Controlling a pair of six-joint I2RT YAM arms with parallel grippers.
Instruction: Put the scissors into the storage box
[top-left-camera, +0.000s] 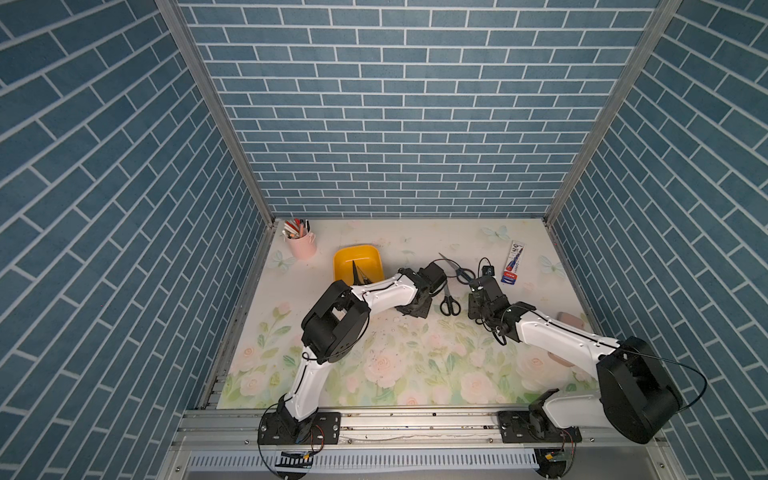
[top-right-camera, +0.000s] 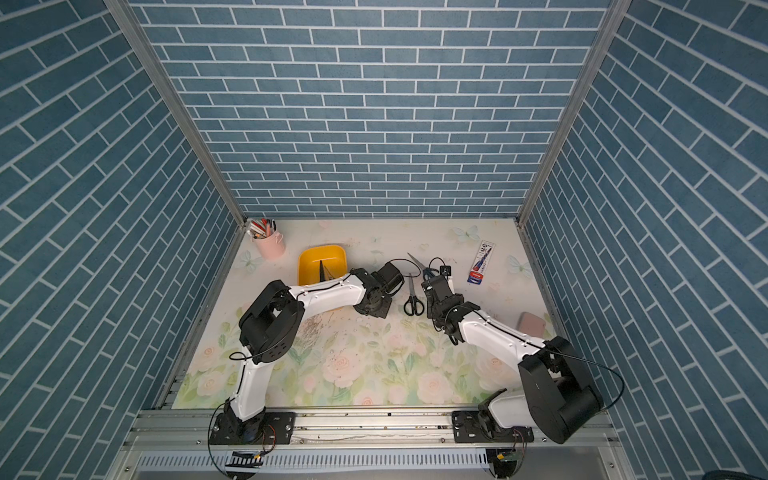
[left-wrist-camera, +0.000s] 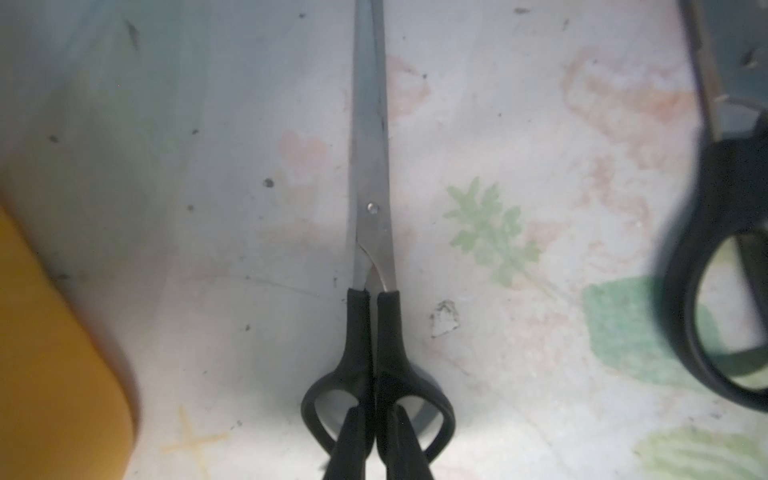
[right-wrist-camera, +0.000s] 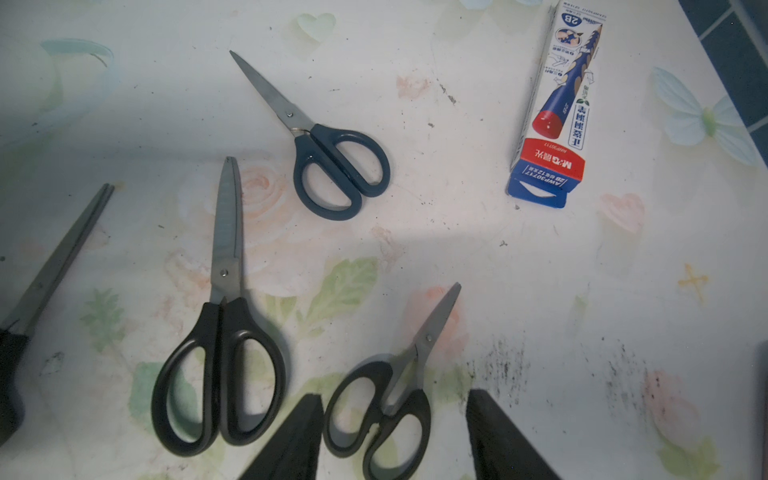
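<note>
Scissors lie flat on the table. In the left wrist view a black pair (left-wrist-camera: 370, 160) runs straight up, with my left gripper's fingertips (left-wrist-camera: 376, 424) close together over its handle loops; whether they grip it I cannot tell. The right wrist view shows a large black pair (right-wrist-camera: 226, 264), a small black pair (right-wrist-camera: 428, 340) just below my part-open right gripper, and a blue-handled pair (right-wrist-camera: 328, 160). The yellow storage box (top-left-camera: 357, 253), left of the scissors and partly behind my left arm, holds a dark long object.
A pink cup of pens (top-left-camera: 302, 246) stands at the back left, a pencil box (top-left-camera: 512, 260) at the back right, and a pink block (top-right-camera: 531, 324) at the right edge. The front middle of the table is free.
</note>
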